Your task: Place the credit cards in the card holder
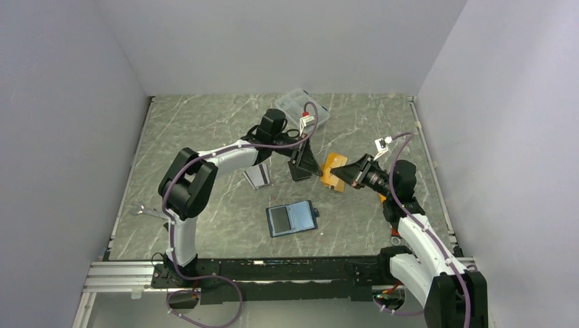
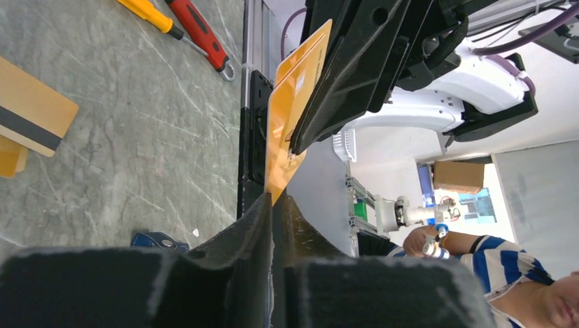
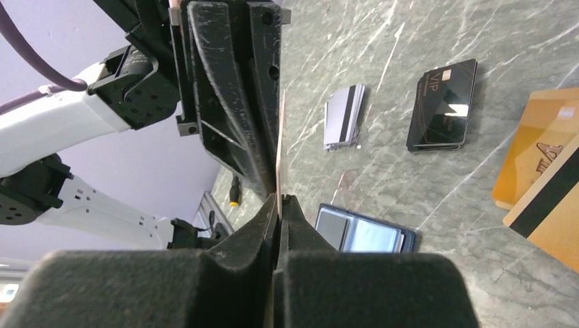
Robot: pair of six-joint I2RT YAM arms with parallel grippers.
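Note:
A gold card (image 2: 290,102) stands tilted in the air, with my right gripper shut on it. It shows edge-on in the right wrist view. At the card's lower corner, my left gripper has its fingertips slightly apart, and that corner lies at the narrow gap; whether they touch it I cannot tell. The blue card holder (image 1: 292,219) lies unfolded near the table's front. Gold cards (image 3: 546,157) lie on the table below the grippers. A black card stack (image 3: 442,106) and a white card stack (image 3: 343,116) are farther left.
A clear plastic box (image 1: 300,108) stands at the back. A red-handled tool (image 2: 198,34) and a yellow-handled screwdriver (image 2: 147,14) lie on the right side. Silver tools (image 1: 147,210) are at far left. Bare table surrounds the holder.

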